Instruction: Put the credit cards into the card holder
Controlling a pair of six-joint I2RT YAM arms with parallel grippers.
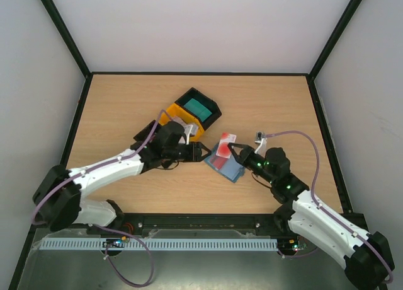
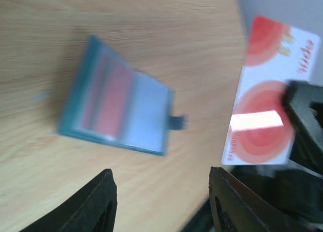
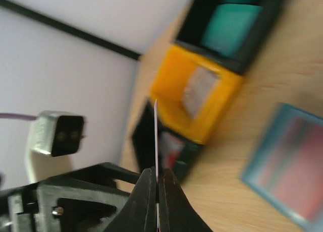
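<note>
A white card with red circles (image 2: 263, 91) is pinched in my right gripper (image 1: 232, 146), which is shut on it. In the right wrist view the card (image 3: 157, 141) shows edge-on, standing up from the fingertips. My left gripper stands open and empty, just left of the card. Below both grippers the blue-framed card holder (image 1: 225, 163) lies on the table, with reddish and pale blue faces. Its clasp tab (image 2: 176, 122) sticks out at one side.
Behind the left arm stand three joined bins: a black one with green cards (image 3: 234, 27), a yellow one (image 3: 174, 75) with pale cards, and a black one (image 3: 169, 146) holding red-and-white cards. The table's back right area is clear.
</note>
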